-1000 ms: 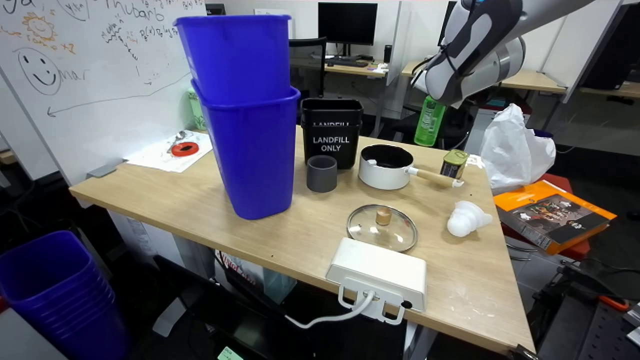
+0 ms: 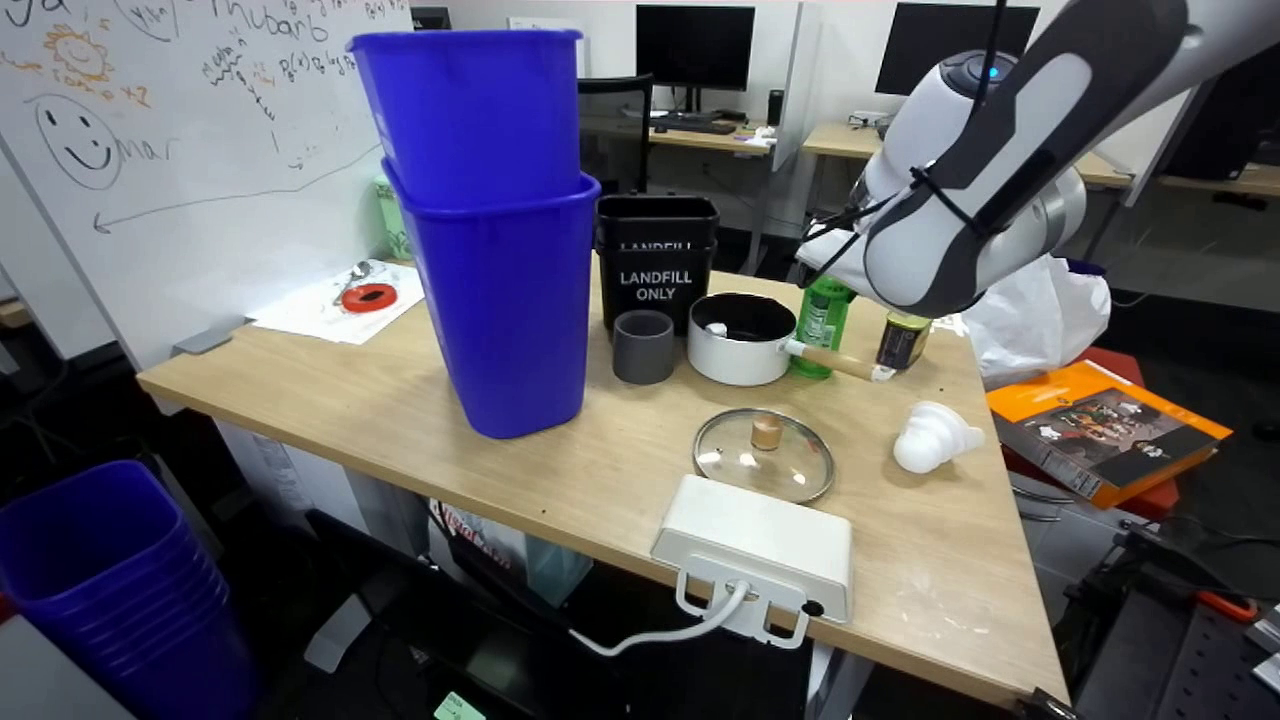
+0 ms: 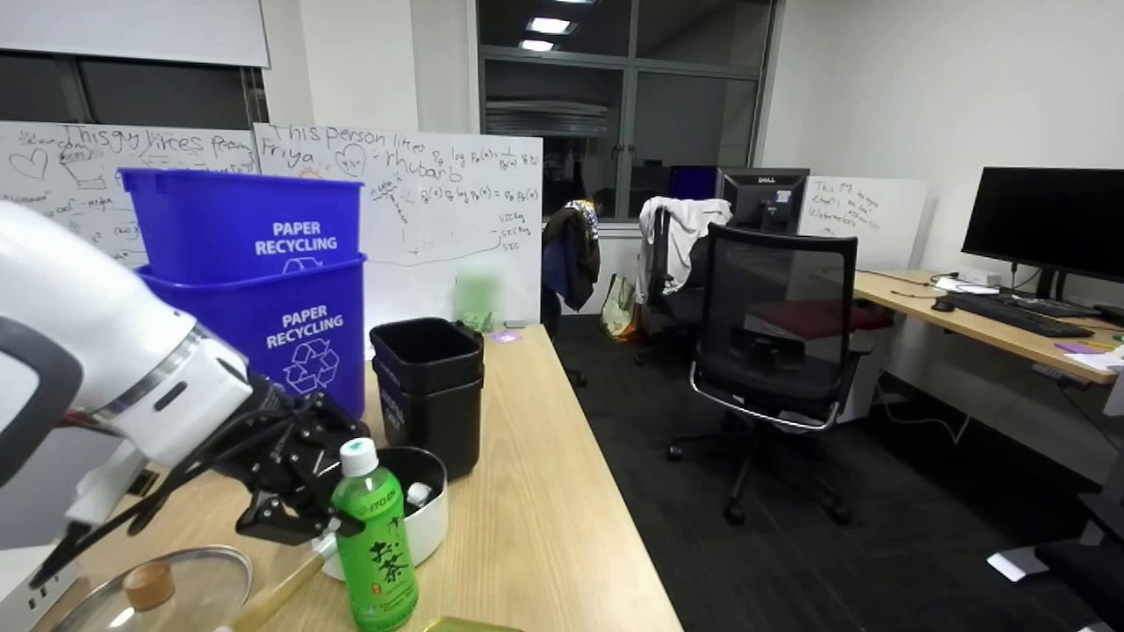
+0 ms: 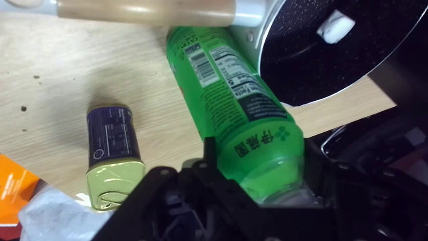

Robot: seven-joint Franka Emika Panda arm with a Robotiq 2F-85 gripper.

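My gripper is shut on a green tea bottle [image 4: 240, 88], with its dark fingers on either side near the shoulder. The bottle, white-capped in exterior view 2 [image 3: 377, 558], is upright or nearly so, low at the table. Whether its base touches the wood cannot be told. Right against it sits a white saucepan [image 2: 734, 360] with a black inside and a small white piece [image 4: 336, 27] in it. The pan's wooden handle [image 2: 836, 361] crosses in front of the bottle's lower part. In exterior view 1 the arm mostly hides my gripper.
A purple-and-gold can [image 4: 114, 136] stands close to the bottle. Black landfill bins [image 2: 656, 282] and a grey cup [image 2: 643, 348] are beside the pan, tall blue bins [image 2: 504, 300] farther left. A glass lid [image 2: 744, 462] and white bulb-shaped item [image 2: 933, 438] lie nearer the front.
My gripper and the bottle have come down and left, from raised beyond the pan to table level beside it. The saucepan has shifted left, and the black bins slightly left too.
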